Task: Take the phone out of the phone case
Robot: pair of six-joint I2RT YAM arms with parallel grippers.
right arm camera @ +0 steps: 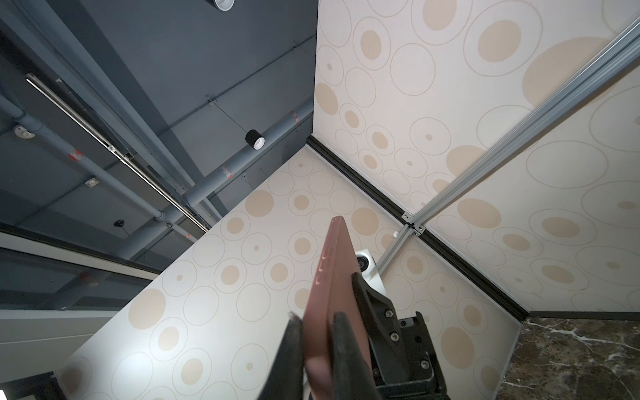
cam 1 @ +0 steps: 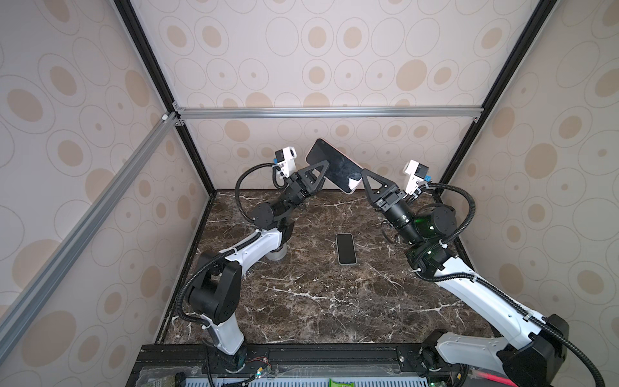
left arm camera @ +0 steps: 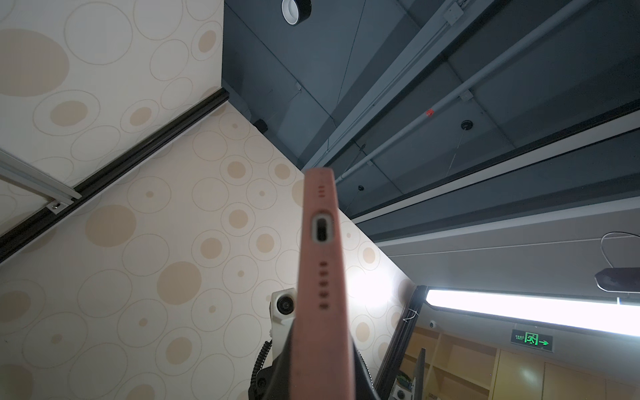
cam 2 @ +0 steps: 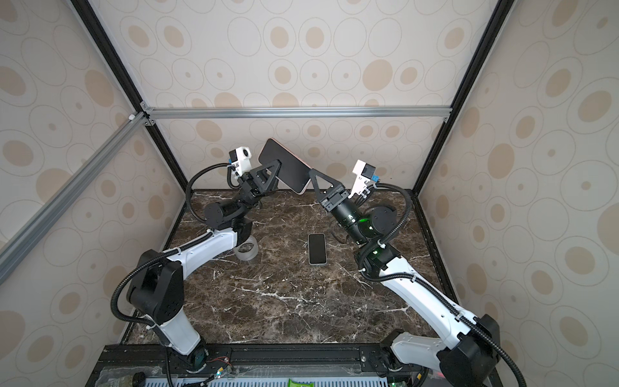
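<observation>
A dark-screened phone in a pink case is held up tilted between my arms. My left gripper is shut on it at its lower left side. My right gripper has its fingertips at the phone's right lower corner; whether they press on it cannot be told. In the left wrist view the case's pink edge shows a port cutout and holes. In the right wrist view the pink case stands between blurred fingers, with the other gripper behind it.
A second phone lies on the dark marble table. A roll of tape sits under the left arm. Patterned walls and rails enclose the space; the table's front middle is clear.
</observation>
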